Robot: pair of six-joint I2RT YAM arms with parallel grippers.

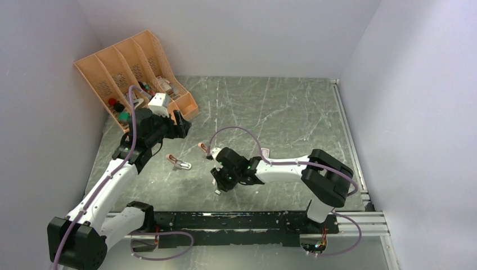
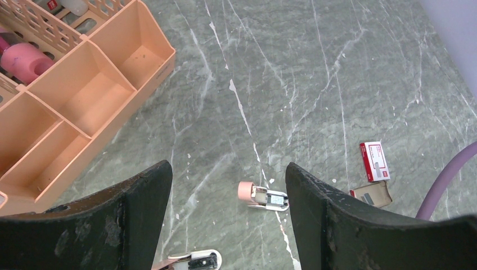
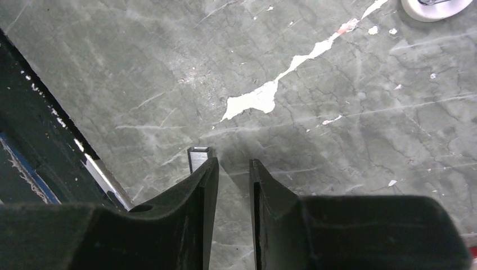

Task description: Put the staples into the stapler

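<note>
A small silver block of staples (image 3: 199, 157) lies on the grey table near its front edge. In the right wrist view it is just outside the left finger, which hides its lower part. My right gripper points down beside it, fingers partly open on bare table. Two staplers with pinkish handles rest on the table: one stapler (image 1: 179, 162) left of the right gripper, and another stapler (image 2: 264, 197) farther back, partly covered by the right arm from above. High over the table's left side, my left gripper is open and empty.
A red-and-white box (image 2: 375, 162) lies beside an open brown carton (image 2: 372, 193). At the back left stands an orange compartment organizer (image 1: 147, 50) holding various items. The back and right of the table are otherwise clear. A dark rail (image 1: 225, 220) runs along the front.
</note>
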